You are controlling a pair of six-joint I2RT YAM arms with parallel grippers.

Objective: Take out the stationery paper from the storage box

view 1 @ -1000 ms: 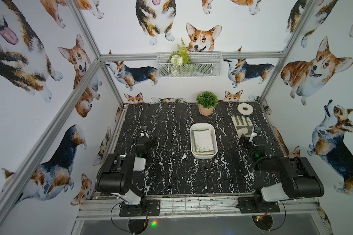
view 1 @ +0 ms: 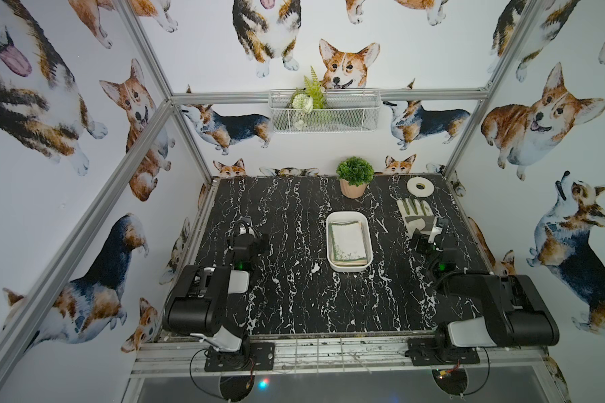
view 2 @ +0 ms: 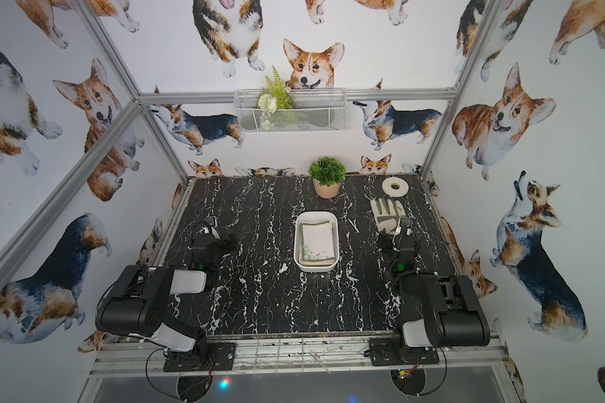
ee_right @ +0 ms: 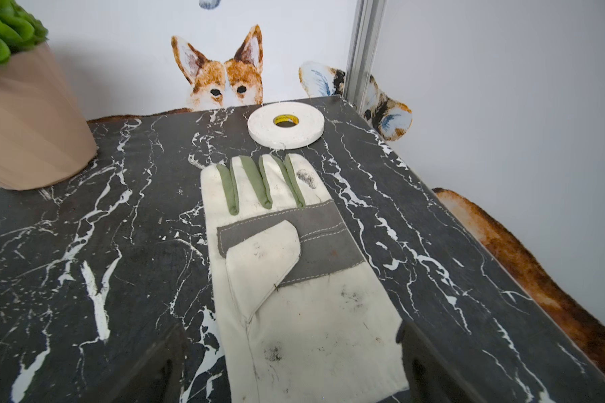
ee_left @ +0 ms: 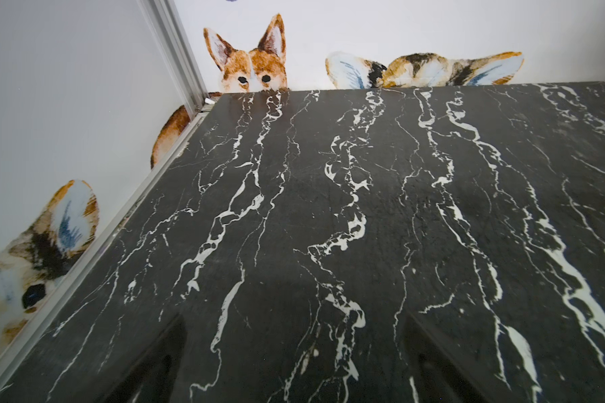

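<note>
A white storage box (view 1: 329,250) with rounded corners stands at the middle of the dark marbled table. Inside it lies the stationery paper (view 1: 349,240), a flat pale stack with green edging, below or about level with the rim. Well to the left of the box is my left gripper, its dark blurred fingers (ee_left: 156,359) spread wide over bare table. My right gripper is on the far side, to the right of the box. Its fingers (ee_right: 427,362) are also apart, one on each side of a glove's cuff, with nothing gripped.
A white work glove (ee_right: 316,322) lies flat under the right gripper. Behind it rests a white tape roll (ee_right: 302,127). A potted green plant (view 1: 353,176) stands behind the box. Bare table separates the box from both arms.
Both arms' elbow sections have shifted slightly outward, the left one to the left and the right one to the right. The box and the paper have stayed put.
</note>
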